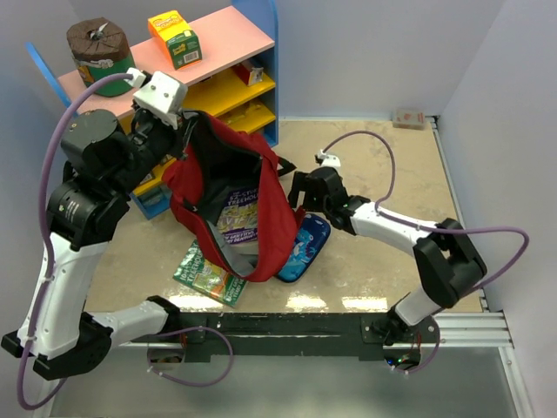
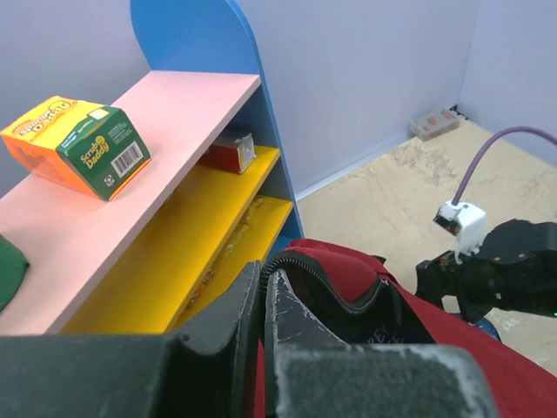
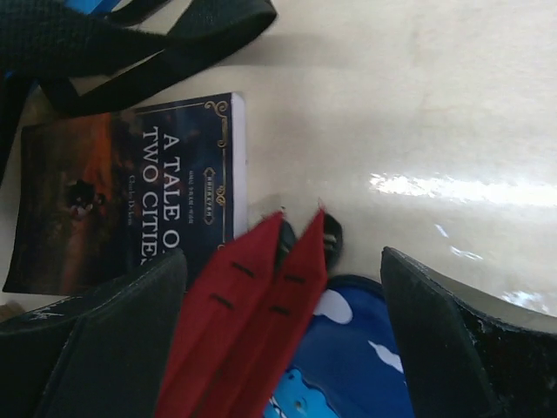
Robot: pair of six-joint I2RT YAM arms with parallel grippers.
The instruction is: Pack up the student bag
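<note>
The red bag is held up with its mouth gaping, a purple book inside. My left gripper is shut on the zippered edge of the bag. My right gripper stands open beside the bag's right side; in the right wrist view a red fold of the bag lies between its fingers, not clamped. A blue pencil case lies partly under the bag. Below the fold, a dark book titled A Tale of Two Cities rests on the floor. A green book lies at the bag's front left.
A shelf with a pink top stands behind at left, carrying a yellow-green box and a brown-green roll. A small clear box sits at the far right wall. Floor at right is free.
</note>
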